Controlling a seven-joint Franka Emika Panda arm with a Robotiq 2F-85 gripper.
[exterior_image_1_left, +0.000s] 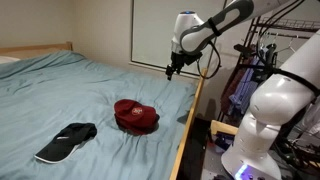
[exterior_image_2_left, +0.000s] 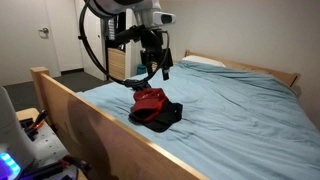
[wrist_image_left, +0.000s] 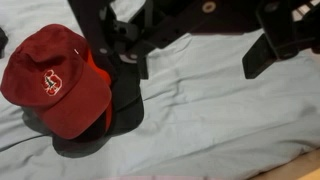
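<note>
A dark red cap (wrist_image_left: 56, 85) with a white-edged emblem lies on the blue bed sheet, overlapping a brighter red cap and a black cap (wrist_image_left: 128, 100) beneath it. The red pile (exterior_image_1_left: 136, 117) shows near the middle of the bed in exterior view 1. A separate black cap (exterior_image_1_left: 66, 143) with a pale brim edge rests toward the front left there. Above the bed hangs my gripper, its fingers spread wide with bare sheet visible between them. In the wrist view the caps sit left of the fingers, apart from them.
A wooden bed rail (exterior_image_2_left: 115, 130) runs between the arm's base and the mattress. The blue sheet (exterior_image_2_left: 235, 105) is clear across much of the bed. Cluttered racks (exterior_image_1_left: 285, 50) stand behind the arm.
</note>
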